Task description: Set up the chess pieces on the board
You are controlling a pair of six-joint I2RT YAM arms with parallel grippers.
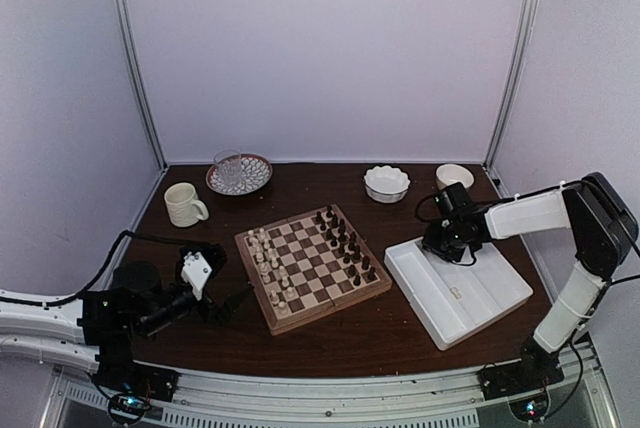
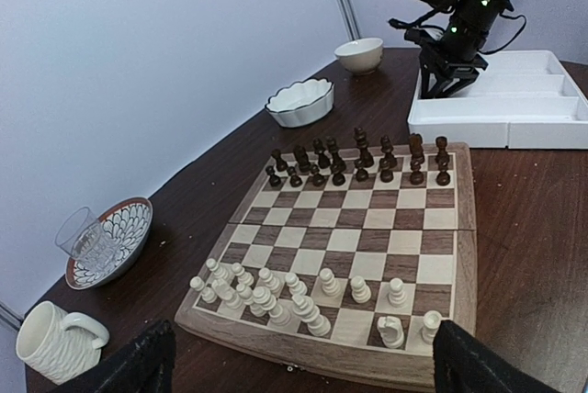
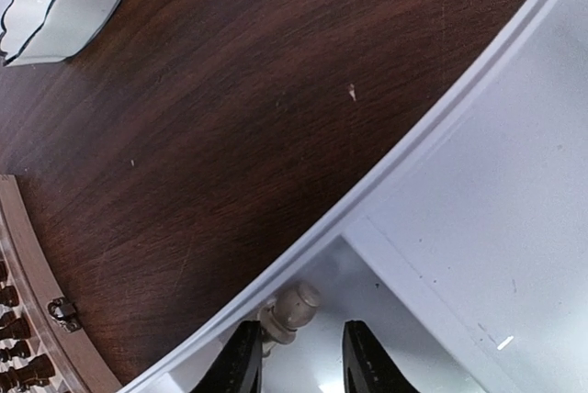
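Note:
The wooden chess board point(image 1: 316, 266) lies mid-table, dark pieces point(image 1: 345, 243) lined up on its right side. Light pieces point(image 2: 265, 299) stand along the opposite side, with some gaps in their front row. In the white tray point(image 1: 420, 310) a light chess piece point(image 3: 292, 308) lies tipped against the wall. My right gripper is down in that compartment, its fingers point(image 3: 241, 356) apart; the left one is close to the piece, and contact cannot be told. Another small light piece point(image 1: 456, 292) rests farther along the tray. At the board's left, my left gripper point(image 1: 228, 310) is open and empty.
Behind the board stand a scalloped white bowl point(image 1: 386, 184) and a smaller white bowl point(image 1: 454, 176). A mug point(image 1: 185, 205) and a patterned plate point(image 1: 255, 174) with a clear glass on it sit at the back left. Bare table lies in front of the board.

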